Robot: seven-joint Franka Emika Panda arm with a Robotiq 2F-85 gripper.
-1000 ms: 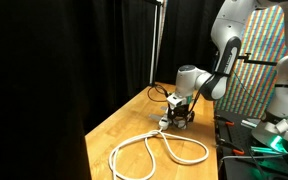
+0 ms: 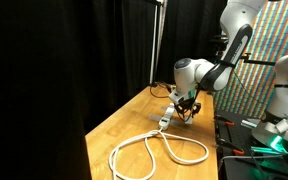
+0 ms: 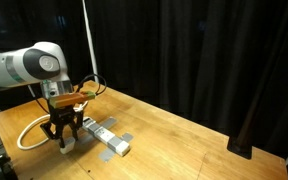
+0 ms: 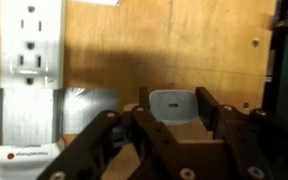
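Note:
A white power strip [image 4: 31, 50] with several outlets lies on the table, crossed by silver tape [image 4: 89, 108]. At the bottom of the wrist view its end carries printed lettering. My gripper points down to the right of the strip. Between its fingertips sits a small pale block [image 4: 174, 103] with a dark mark on its face. The block also shows as a white patch [image 3: 67, 147] under the gripper in exterior view 2, low near the tabletop. Whether the fingers press on it cannot be told.
The strip's white cable [image 2: 114, 155] loops across the near part of the table in exterior view 1. Bare wooden tabletop [image 3: 194, 150] stretches away on the right in exterior view 2. Black curtains stand behind it.
In exterior view 1 my gripper has shifted right, away from the power strip and towards the robot's base. The strip and cable have stayed put.

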